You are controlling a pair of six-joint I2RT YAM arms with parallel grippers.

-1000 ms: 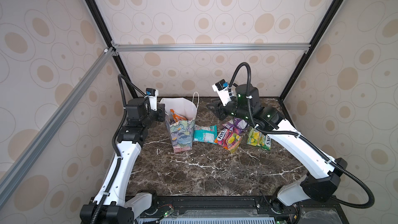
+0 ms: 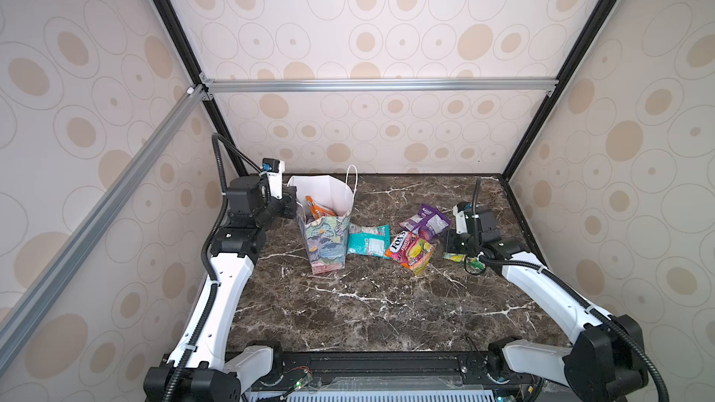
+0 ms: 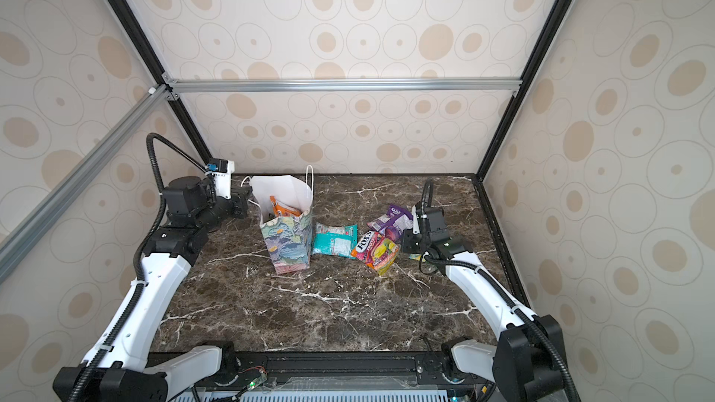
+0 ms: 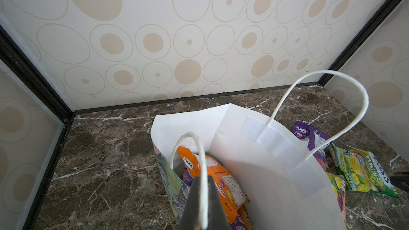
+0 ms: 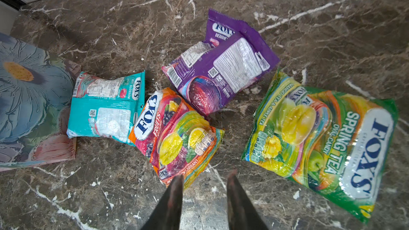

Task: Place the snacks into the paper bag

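Observation:
The paper bag [image 2: 325, 243] stands upright with its mouth open; orange and purple packs [image 4: 217, 178] lie inside it. My left gripper is shut at the bag's left side; the white handle [image 4: 203, 196] crosses over its fingers, and whether it is pinched cannot be told. On the table lie a teal pack [image 5: 108, 105] beside the bag, a red fruits pack [image 5: 172, 138], a purple pack [image 5: 228, 61] touching it, and a green Spring Tea pack [image 5: 326, 142] at the right. My right gripper hangs open and empty above the table.
The bag's right handle [image 4: 362, 89] arches high above its mouth. The marble tabletop [image 2: 350, 320] is bare in front of the packs and behind them. A patterned wall [image 2: 357, 134] closes off the back.
My right arm has swung right and lowered from near the bag to over the green pack, now partly hiding that pack and uncovering the purple one. The left arm and bag have kept still.

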